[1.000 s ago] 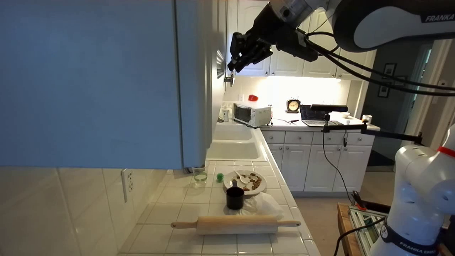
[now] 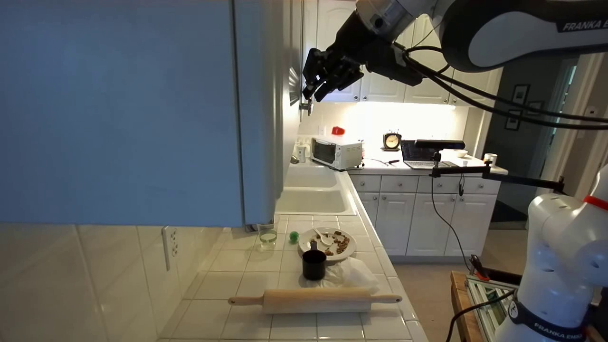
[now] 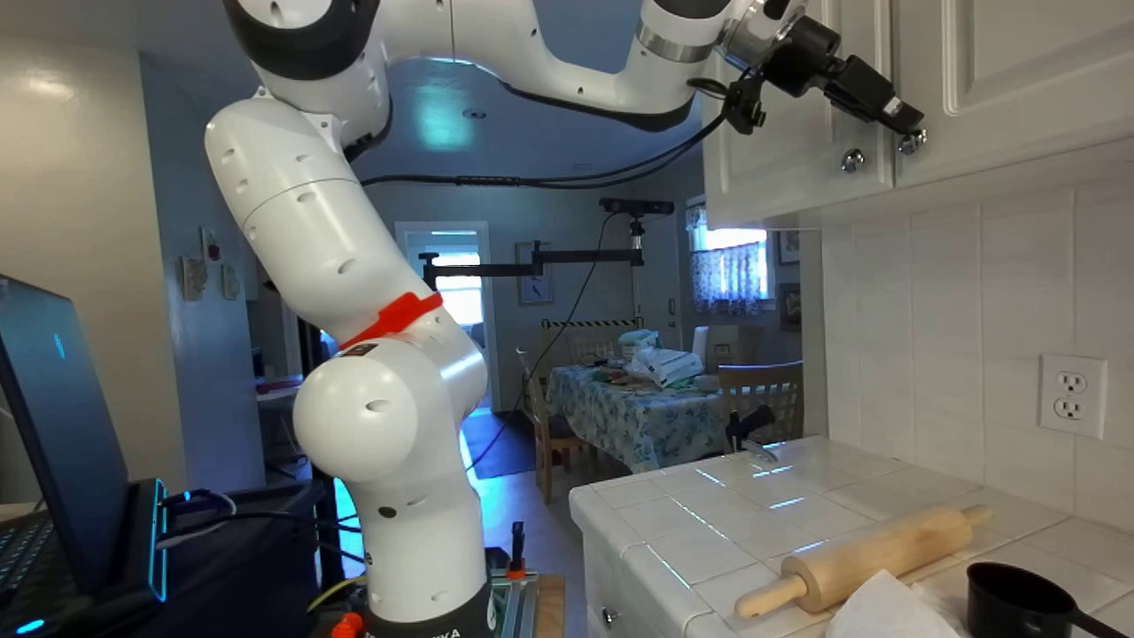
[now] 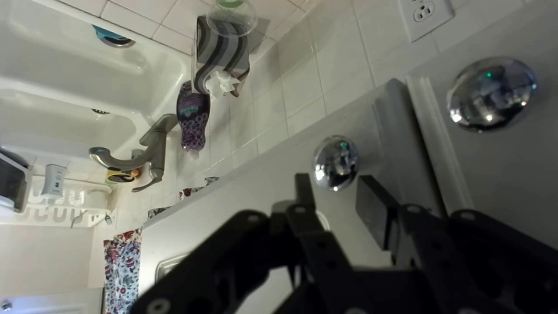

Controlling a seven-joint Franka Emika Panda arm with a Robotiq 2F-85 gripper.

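My gripper is open, its fingers spread on both sides of a round chrome knob [image 4: 336, 162] on a white cabinet door [image 4: 272, 175]. Nothing is gripped; the wrist view does not settle whether a finger touches the knob. A second chrome knob [image 4: 491, 94] sits on the neighbouring door, across a narrow gap. In exterior view 2 the gripper [image 3: 901, 115] reaches the lower corner of the upper cabinet, right by the knob [image 3: 912, 142], and the other knob [image 3: 852, 159] is close by. Both doors look shut there.
Far below on the tiled counter lie a rolling pin [image 2: 316, 300], a black cup [image 2: 314, 265] and a plate with food scraps [image 2: 347, 256]. The sink [image 2: 316, 202] is beyond. Cables [image 2: 490, 102] hang from the arm. Open air surrounds the arm on the room side.
My gripper has shifted slightly left and down in exterior view 1, closer to the cabinet door and its knob. The objects on the counter have not moved.
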